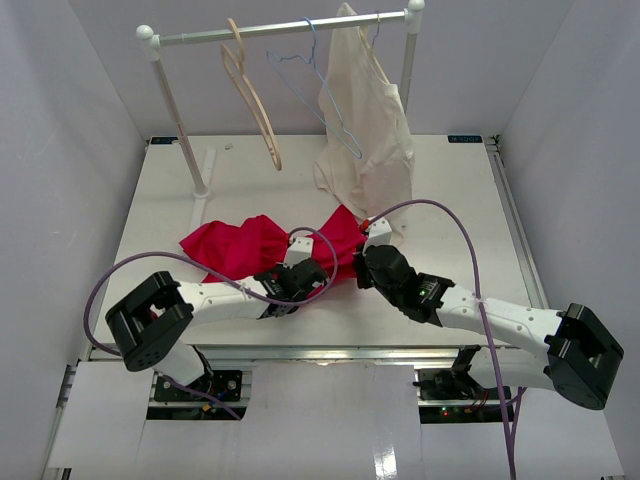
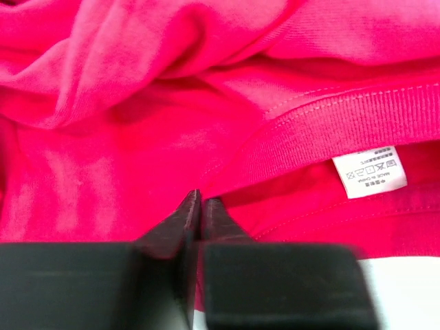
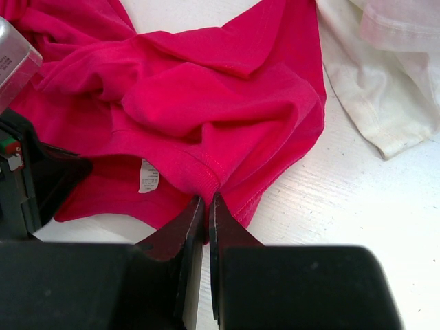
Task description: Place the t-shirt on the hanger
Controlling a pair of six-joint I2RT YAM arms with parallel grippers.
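The red T-shirt (image 1: 230, 245) lies crumpled on the white table, its ribbed collar (image 2: 357, 120) and white label (image 2: 369, 172) showing in the left wrist view. My left gripper is closed at the collar's edge, pinching the red fabric. My right gripper is shut on a fold of the shirt at its near edge, right of the label. In the top view both grippers sit low over the shirt, side by side, their fingertips largely hidden by the arms.
A white rail (image 1: 280, 28) carries wooden hangers (image 1: 255, 105), a blue wire hanger (image 1: 330, 100) and a cream garment (image 1: 365, 140) that reaches down to the table right of the shirt. Bare table (image 3: 357, 227) shows at the right.
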